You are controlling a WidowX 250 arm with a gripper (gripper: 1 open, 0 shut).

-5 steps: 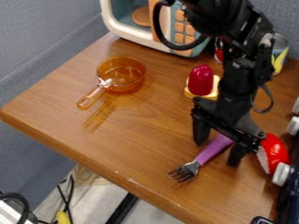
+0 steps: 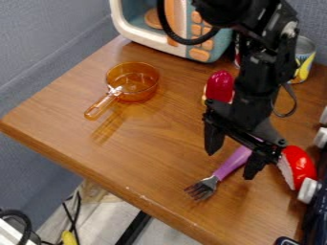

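My black gripper (image 2: 232, 158) hangs over the right part of the table, its two fingers spread apart above a fork with a purple handle (image 2: 228, 167) and metal tines pointing toward the lower left. The fork lies on the wood, partly hidden behind the gripper. A red object (image 2: 219, 86) stands just behind my arm, and a red and white item (image 2: 297, 165) lies to the gripper's right.
An amber pan (image 2: 132, 83) sits at the back left of the wooden table (image 2: 115, 144). A toy oven (image 2: 141, 19) and a can (image 2: 304, 59) stand at the back. Dark items crowd the right edge; the middle and front left are clear.
Since a second ago my gripper has risen a little from around the fork's handle. The fork appears in the same place.
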